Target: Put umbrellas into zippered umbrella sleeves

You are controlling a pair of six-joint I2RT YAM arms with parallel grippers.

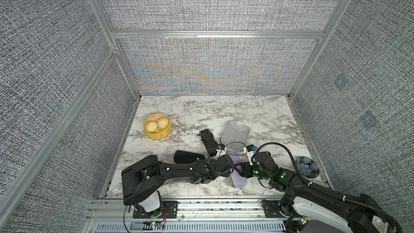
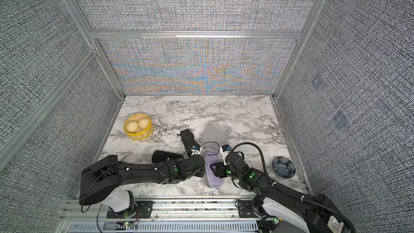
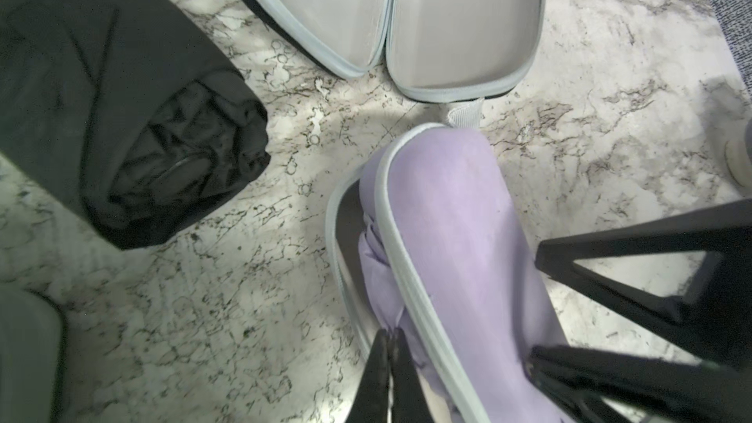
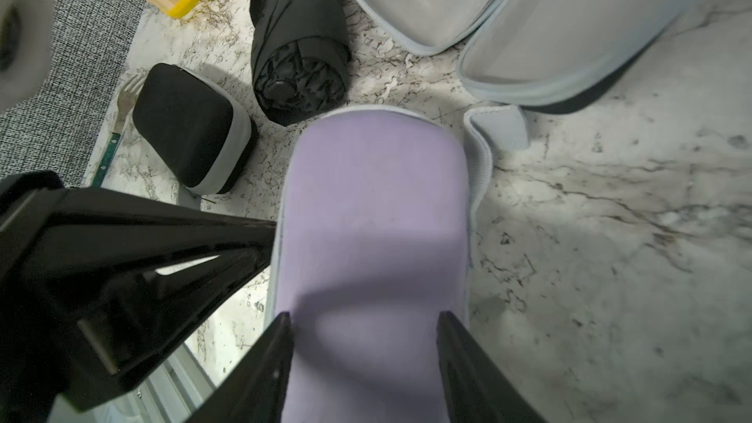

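The lilac sleeve (image 3: 470, 211) lies on the table with its left side unzipped. Bunched purple umbrella fabric (image 3: 380, 274) shows in the gap between its pale zipper edges. At that gap my left gripper is shut; whether it pinches an edge is hard to tell. My right gripper stands open above the lilac lid, a finger towards each long side. Further back, a black folded umbrella (image 4: 301, 39) lies beside an opened grey sleeve (image 1: 235, 133), which is empty. A closed black sleeve (image 4: 192, 125) sits to the left.
A yellow-rimmed bamboo steamer with buns (image 1: 157, 127) stands back left. A dark bowl (image 1: 307, 167) is at the right edge. A green-handled fork (image 4: 117, 125) lies by the black sleeve. The rear right of the table is clear.
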